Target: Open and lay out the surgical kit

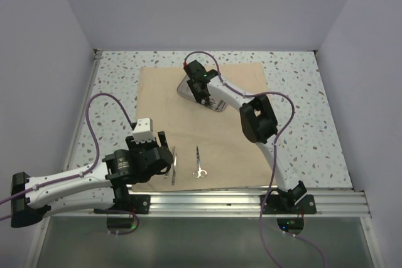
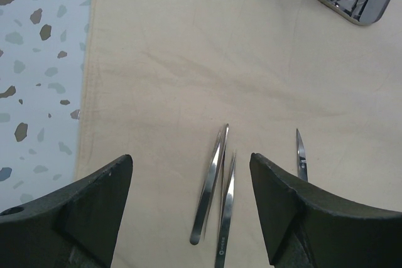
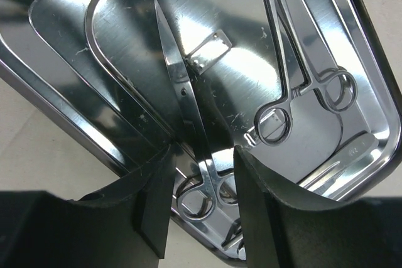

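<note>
The metal kit tray (image 1: 183, 91) lies open at the back of the beige cloth (image 1: 160, 105). My right gripper is open low over it, fingers either side of the handles of straight scissors (image 3: 187, 111). One more ring-handled instrument lies at the tray's right in the right wrist view. Laid on the cloth are tweezers (image 2: 210, 189), a second pair (image 2: 226, 211) and scissors (image 1: 198, 171). My left gripper hangs open at the near left, above the cloth, with nothing between its fingers.
Speckled table (image 1: 301, 117) borders the cloth at both sides. The cloth's middle and right front are clear. The right arm reaches over the cloth's right part.
</note>
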